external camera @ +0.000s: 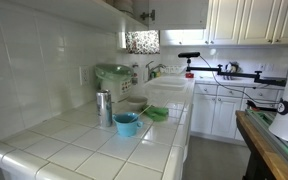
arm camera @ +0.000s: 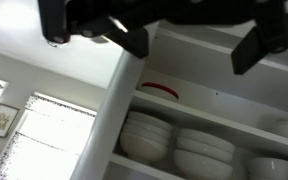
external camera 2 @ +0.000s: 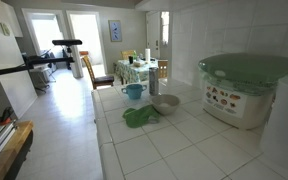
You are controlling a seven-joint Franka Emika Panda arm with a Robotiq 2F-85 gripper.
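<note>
In the wrist view my gripper stands open, its dark fingers [arm camera: 136, 41] wide apart at the top of the picture. Nothing shows between them. Beyond lies an open cupboard with stacked white bowls [arm camera: 202, 160] on its shelf and a red-rimmed dish [arm camera: 160, 90] on the shelf above. On the tiled counter are a light blue cup [external camera: 128, 125], a silver canister [external camera: 105, 108], a green cloth [external camera: 155, 113] and a pale bowl [external camera 2: 166, 103]. Neither exterior view shows the gripper's fingers.
A white bin with a green lid [external camera 2: 246, 68] stands against the tiled wall. The near stretch of counter [external camera: 74, 150] is bare. An overhead cabinet [external camera: 84, 12] hangs above it. A wooden table edge [external camera: 266, 145] is at the right.
</note>
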